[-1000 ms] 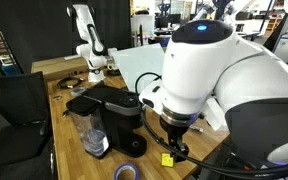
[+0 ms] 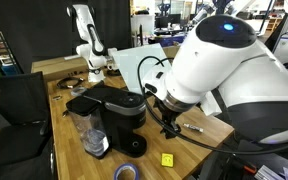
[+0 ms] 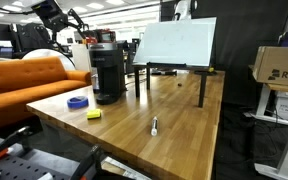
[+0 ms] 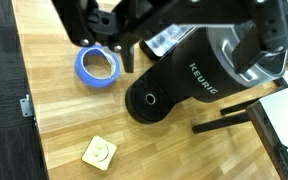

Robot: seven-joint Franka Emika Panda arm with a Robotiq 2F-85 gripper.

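A black Keurig coffee maker stands upright on the wooden table, its lettered front and round drip base in the wrist view. In exterior view 2 my gripper is up beside the machine's top. From the wrist, the fingers stand wide apart over the coffee maker, and nothing shows held between them. A blue tape roll lies near the machine's base. In front sits a small yellow block with a round pale top. In exterior view 1 the arm hides part of the table.
A white board on dark legs stands behind the coffee maker. A white marker-like object lies on the table's front right part. Clear wood surrounds it. An orange sofa is beyond the table's left edge.
My arm has risen and shifted away from the yellow block. More of the table around the block and to its right shows now. The coffee maker, tape and block have stayed put.
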